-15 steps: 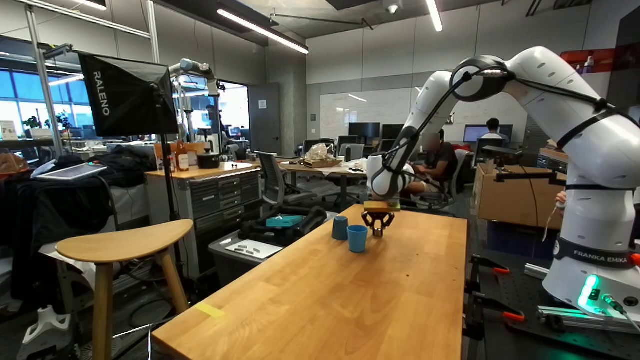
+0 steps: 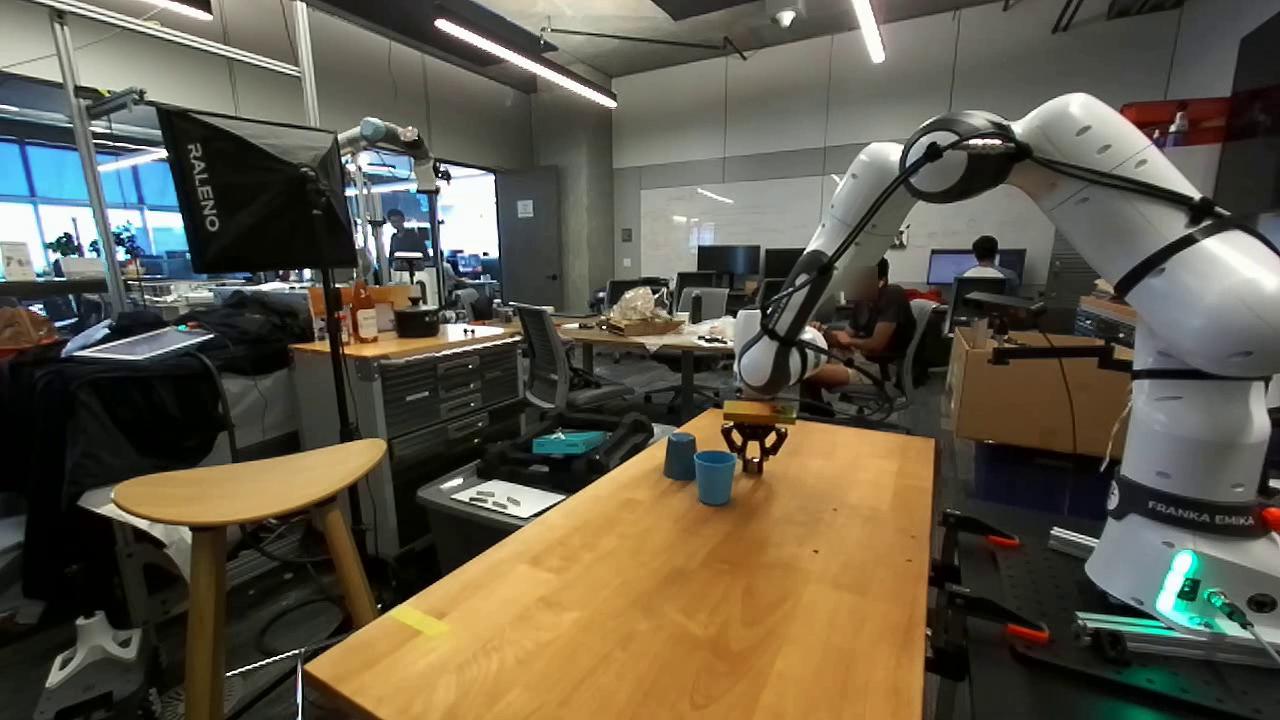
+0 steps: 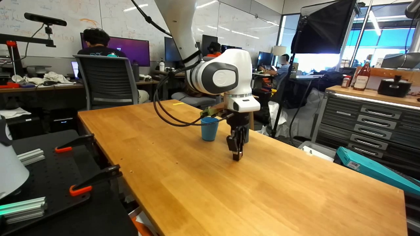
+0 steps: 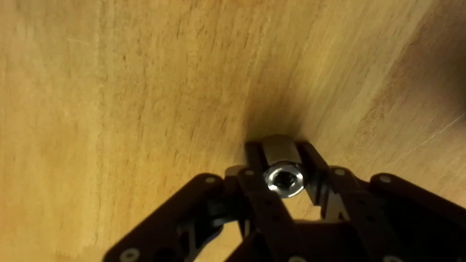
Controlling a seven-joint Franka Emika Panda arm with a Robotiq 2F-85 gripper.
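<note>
In the wrist view, a short grey metal cylinder [image 4: 278,149] with a shiny ring and a dark hole at its near end lies between the fingers of my gripper. Both fingers appear to press against its sides, low over the wooden table. From the first exterior view, the gripper [image 2: 752,468] points down at the far part of the table, right of an upright blue cup [image 2: 714,478]. A darker blue cup [image 2: 679,457], seemingly upside down, is behind that one. In the second exterior view the fingertips [image 3: 237,156] are at or just above the tabletop.
The wooden table [image 2: 672,600] is broad and clear apart from the cups. Clamps [image 2: 996,612] grip its edge on the robot base's side. Beyond the opposite edge are a dark bin [image 2: 474,528] and a wooden stool [image 2: 252,482].
My gripper has shifted very slightly left in the first exterior view. Its fingers look a little different, but the cups have not moved.
</note>
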